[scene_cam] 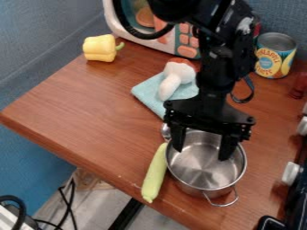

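Note:
My black gripper (206,137) is over a steel pot (214,180) on the wooden table (78,117), its fingers reaching down at the pot's rear rim and partly into it. Whether it holds anything between them is unclear. A pale yellow corn cob or similar long vegetable (155,174) lies just left of the pot.
Behind are a blue cloth (150,92) with a white toy (171,83), a yellow pepper (100,48), a toy oven (140,36) and cans (275,57). Black equipment (283,196) lines the right edge. The table's left part is clear.

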